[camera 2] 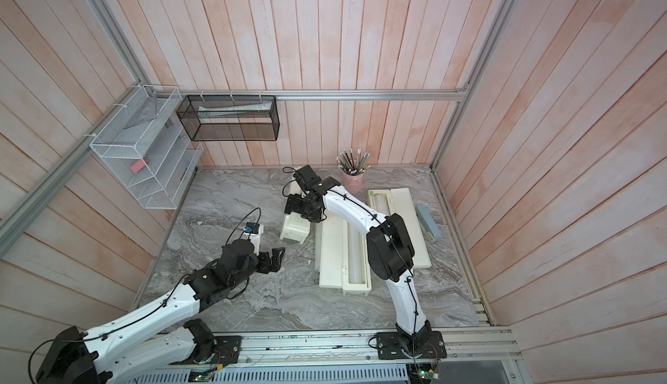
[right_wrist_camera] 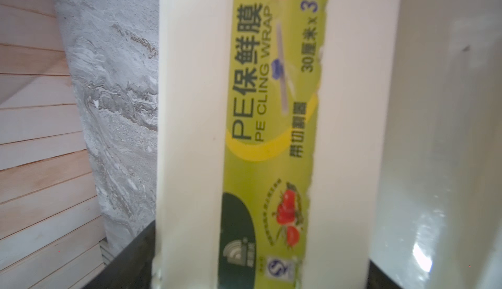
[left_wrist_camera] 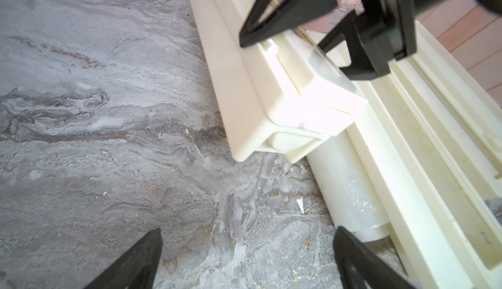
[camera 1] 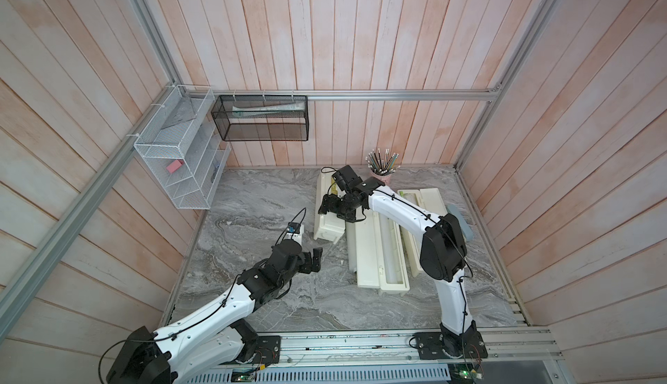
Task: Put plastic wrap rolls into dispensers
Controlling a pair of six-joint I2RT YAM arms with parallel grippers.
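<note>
A white cling wrap dispenser with a yellow-green label sits slightly raised or tilted, with my right gripper astride it; whether its fingers grip it is unclear. Beneath and beside it lies a pale wrap roll, partly hidden, against an open dispenser with an empty-looking trough. Another open dispenser at the right holds a pale roll. My left gripper is open and empty, on the counter side, in front of the labelled dispenser.
A pink cup of pencils stands at the back, a blue-grey object lies at the far right, and wire racks hang on the walls. The counter is clear at the left.
</note>
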